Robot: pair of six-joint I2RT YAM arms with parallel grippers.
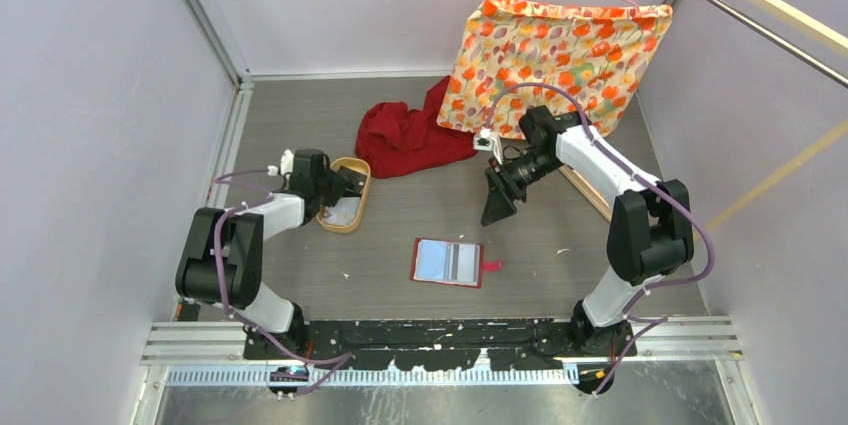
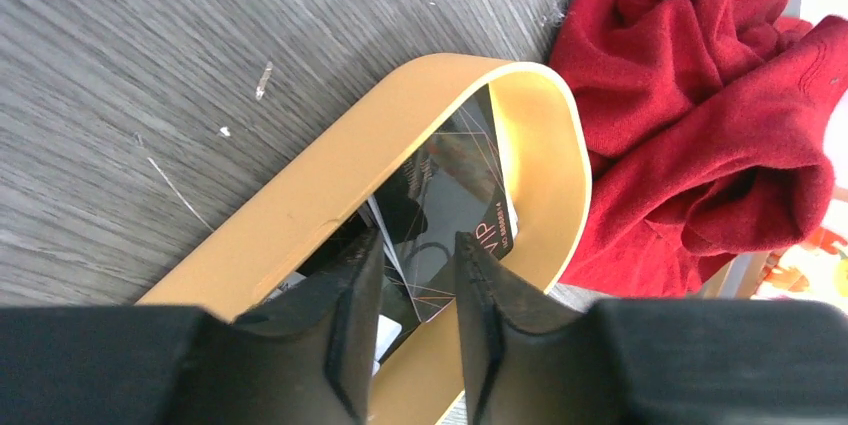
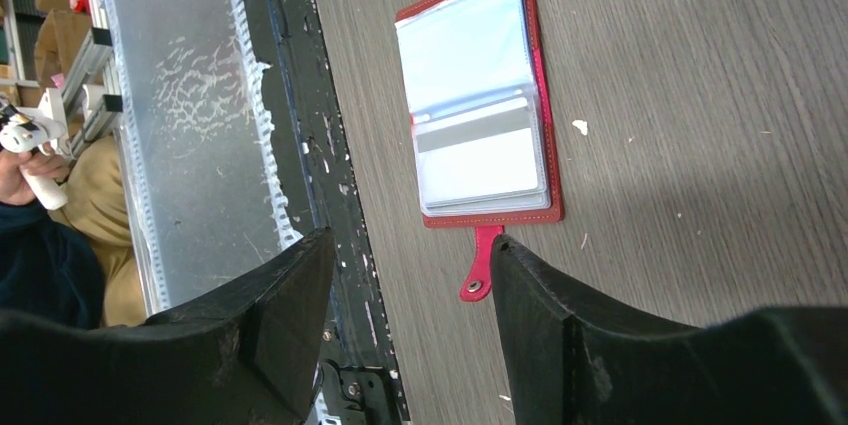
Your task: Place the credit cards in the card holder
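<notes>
Over a yellow oval basket [image 1: 362, 207], my left gripper reaches in with its fingertips apart. Between and beyond those tips, in the left wrist view, a dark card [image 2: 465, 190] with thin lines and lettering leans inside the basket. The fingers do not show closed on it. White card-like pieces [image 1: 343, 211] also lie in the basket. The card holder [image 1: 447, 262], red-edged with clear sleeves, rests unfolded on the table, its red strap [image 3: 480, 270] sticking out. My right gripper hangs open and empty above the table near the holder.
A crumpled red cloth [image 1: 410, 137] lies close beside the basket. Behind the right arm, a floral cloth [image 1: 560, 55] hangs from a pink hanger. Bare table [image 1: 400, 210] separates the basket from the holder.
</notes>
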